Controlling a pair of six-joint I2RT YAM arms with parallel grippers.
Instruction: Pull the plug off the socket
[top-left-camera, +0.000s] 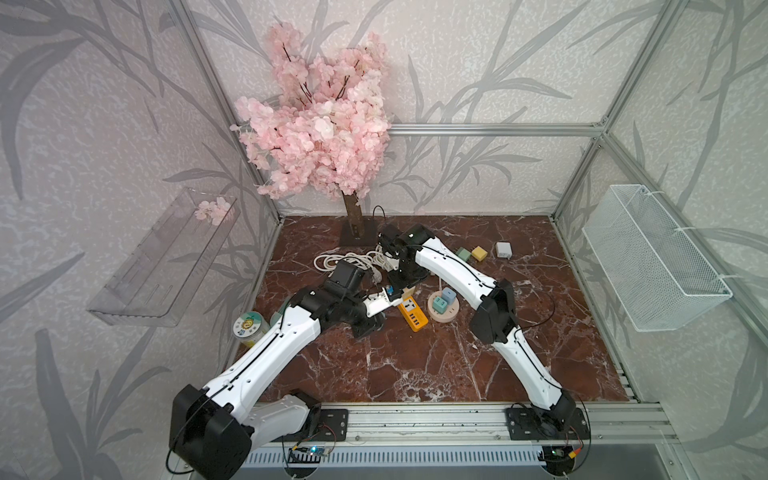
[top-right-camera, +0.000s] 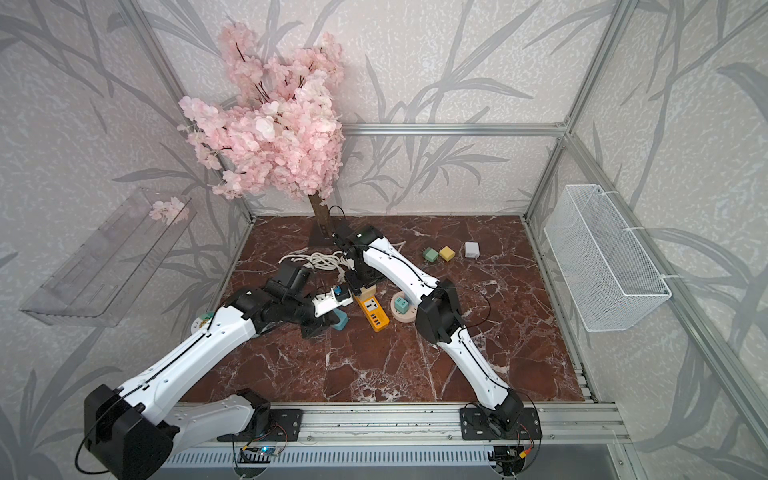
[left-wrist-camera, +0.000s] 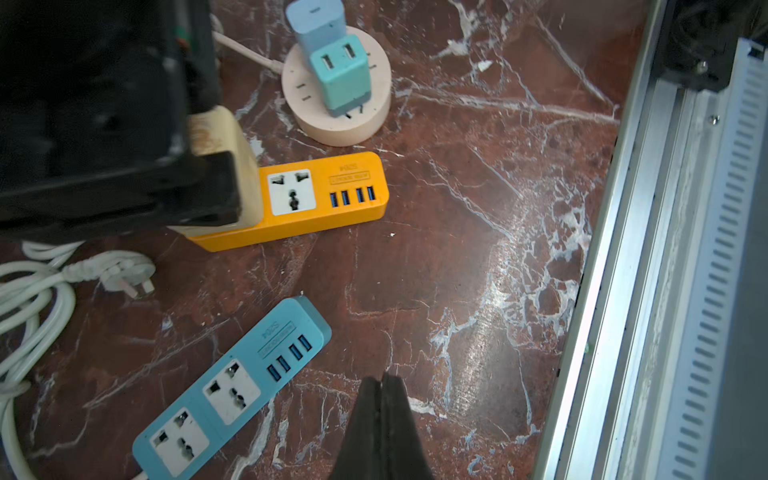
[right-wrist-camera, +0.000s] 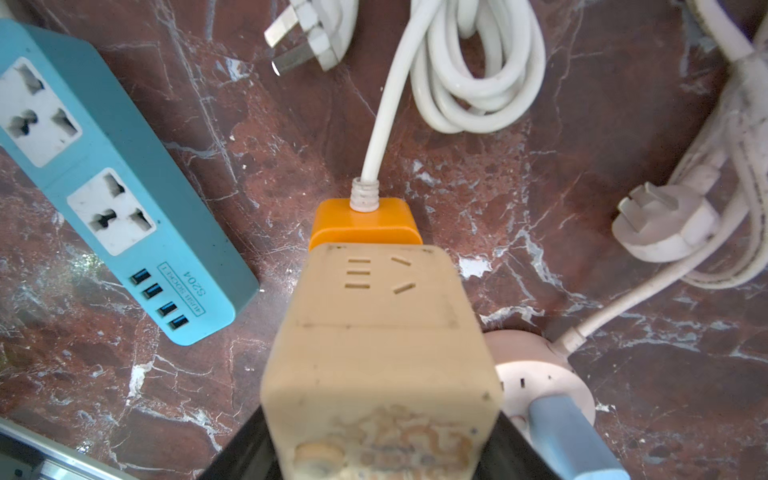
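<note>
A beige cube plug (right-wrist-camera: 384, 320) is gripped by my right gripper, whose dark fingers show at its two sides in the right wrist view. The plug (left-wrist-camera: 228, 168) covers the cable end of the orange power strip (left-wrist-camera: 320, 220). Whether its pins are still seated I cannot tell. An open outlet and USB ports show on the strip's other end. In the left wrist view my left gripper is shut, nothing visible between its fingers, over bare tabletop near the blue strip's end.
A blue power strip (left-wrist-camera: 232, 388) lies to the left. A round pink socket (left-wrist-camera: 364, 128) with two cube plugs stands to the right. White coiled cables (right-wrist-camera: 480, 72) lie behind. The front tabletop is largely clear.
</note>
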